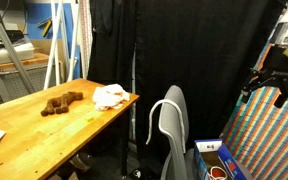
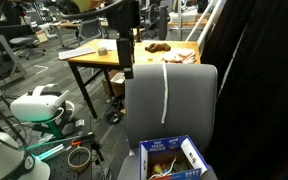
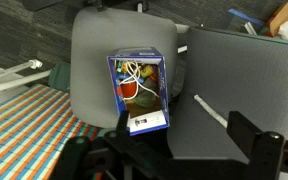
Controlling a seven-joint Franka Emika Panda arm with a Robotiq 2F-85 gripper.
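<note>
My gripper (image 1: 264, 95) hangs high at the right in exterior view 1, its fingers spread with nothing between them. The wrist view shows it open too, with one dark finger (image 3: 251, 137) on the right side and the other on the left. Below it, a blue-and-white open box (image 3: 164, 118) stands on a grey chair seat (image 3: 91, 70). Small colourful items and a white cord (image 3: 132, 72) lie inside the box. A pale strap (image 2: 165, 95) hangs over the grey chair back (image 2: 199, 95).
A wooden table (image 1: 54, 135) carries a brown plush toy (image 1: 62, 102) and a crumpled white cloth (image 1: 110, 96). Black curtains (image 1: 189, 50) stand behind the chair. The chair back rises beside the box.
</note>
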